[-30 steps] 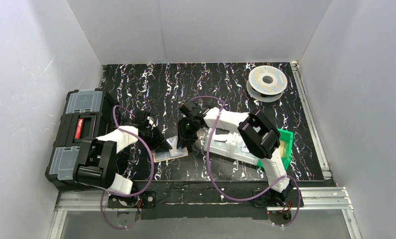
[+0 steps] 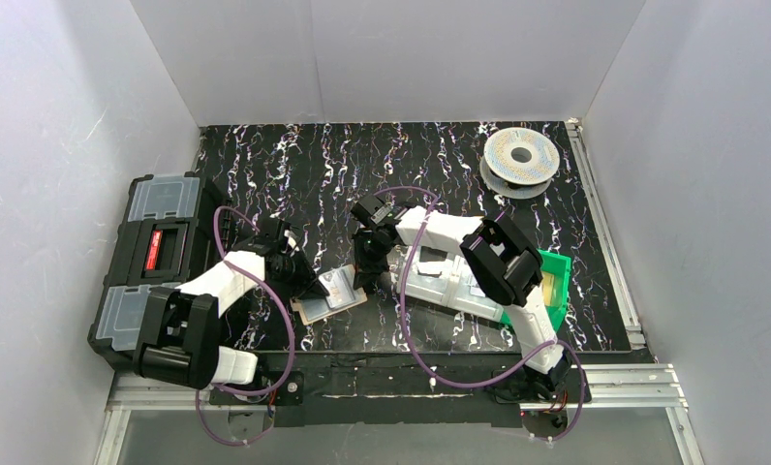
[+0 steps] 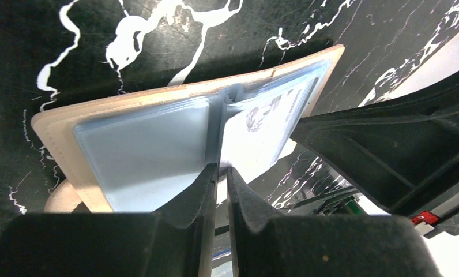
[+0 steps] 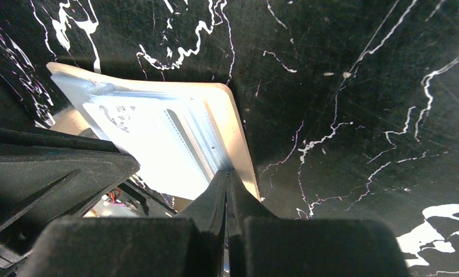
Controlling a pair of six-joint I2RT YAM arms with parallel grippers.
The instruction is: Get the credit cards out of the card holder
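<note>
The open card holder (image 2: 314,312) lies on the dark marbled table, a tan cover with clear bluish sleeves. A white card (image 3: 262,124) with a grey print shows in one raised sleeve. My left gripper is shut, its tips touching that sleeve's edge near the fold. My right gripper is also shut, tips on the clear sleeve edges along the holder's other end. Whether a thin plastic edge is pinched in either one I cannot tell. In the top view both grippers partly cover the holder.
A black toolbox (image 2: 149,257) stands left of the left arm. To the right are a white divided tray (image 2: 449,286), partly under the right arm, and a green bin (image 2: 556,263). A spool (image 2: 520,157) sits at the back right; the back middle is clear.
The holder has turned slightly, its left end now closer to the front edge. My left gripper has shifted a little, and my right gripper has moved slightly to the right.
</note>
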